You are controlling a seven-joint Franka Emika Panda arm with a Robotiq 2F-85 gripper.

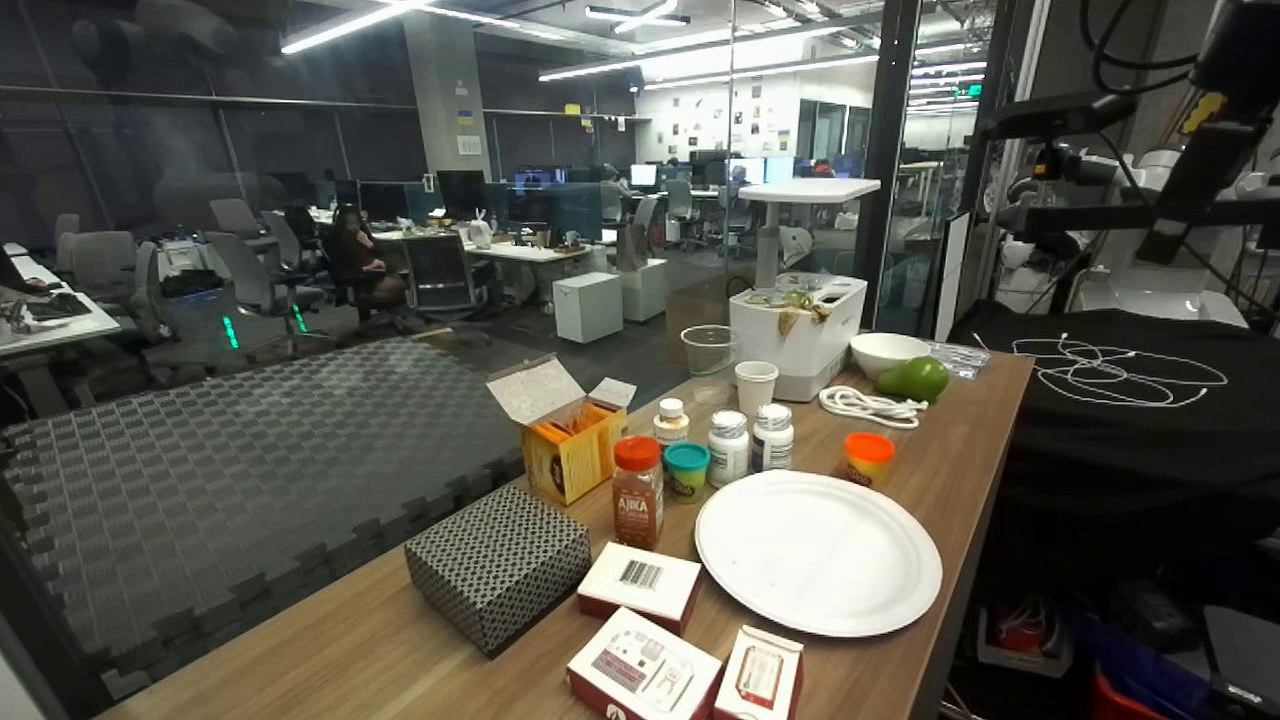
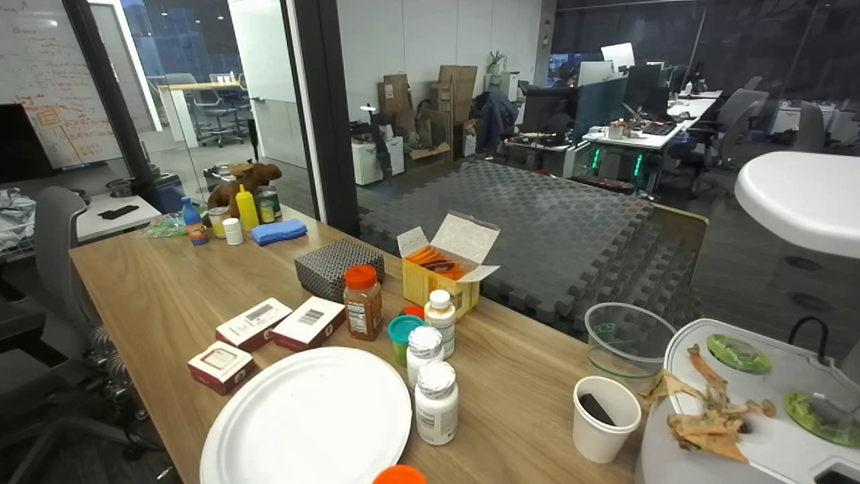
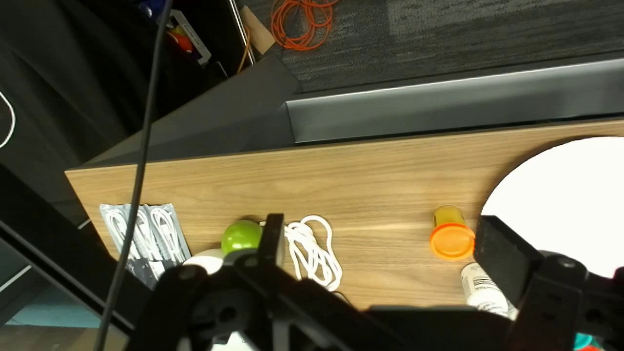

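In the wrist view my gripper stands open high over the table, its two black fingers wide apart and nothing held. Bare wood, a coiled white cord [image 3: 313,248] and an orange-lidded tub [image 3: 452,234] show between or close by the fingers. A green fruit-like object [image 3: 241,236] appears beside the left finger. The round white plate [image 1: 818,552] lies empty. Near it are three white bottles [image 1: 728,446], a teal-lidded tub [image 1: 686,470] and a red-lidded spice jar [image 1: 638,490].
A white bowl [image 1: 888,352], paper cup [image 1: 756,386] and white machine [image 1: 798,336] occupy one end. Toward the other are an open yellow box [image 1: 573,446], a patterned box [image 1: 498,564] and three small cartons. A dark cable [image 3: 143,158] crosses the wrist view. Bare wood shows along the table's edge.
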